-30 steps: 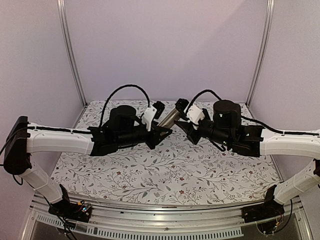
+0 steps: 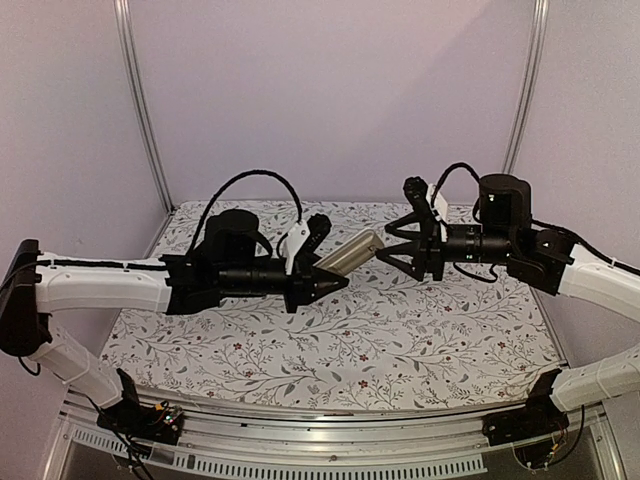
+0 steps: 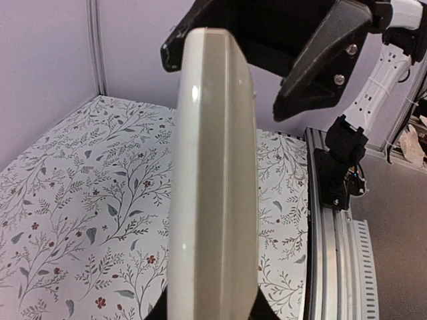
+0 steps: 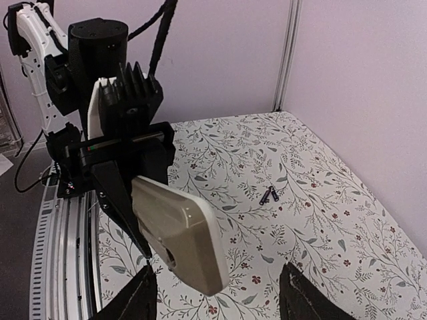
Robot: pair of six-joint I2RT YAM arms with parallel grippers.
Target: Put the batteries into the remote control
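The remote control (image 2: 350,252) is held tilted above the table, its far end raised toward the right arm. My left gripper (image 2: 322,280) is shut on its lower end. Seen from the left wrist, the pale smooth casing of the remote (image 3: 215,167) fills the middle. The right gripper (image 2: 388,246) stands open at the raised end; whether it touches the casing I cannot tell. In the right wrist view, one blunt end of the remote (image 4: 200,253) points between the spread fingers. Two small dark batteries (image 4: 265,197) (image 4: 275,194) lie close together on the table.
The flowered tabletop (image 2: 330,350) is otherwise bare, with wide free room in front of the arms. Pale walls (image 2: 330,100) enclose the back and sides, and a metal rail (image 2: 320,440) runs along the front edge.
My right gripper has drawn back to the right and turned, its fingers now spread. The remote has tipped lower toward the right in the left gripper.
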